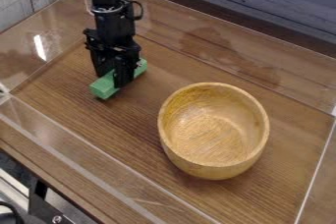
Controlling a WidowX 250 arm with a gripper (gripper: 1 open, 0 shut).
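The black robot arm hangs from the top left, its gripper (116,71) down at the wooden surface and shut on a green object (108,86), a small flat block-like piece lying at a slant. The gripper covers part of the green object, so its full shape is hidden.
A large yellow bowl (213,130) stands to the right on the wooden table (92,159). The back and far right of the table are clear. Walls edge the table at the top and left, and cables lie at the bottom left corner.
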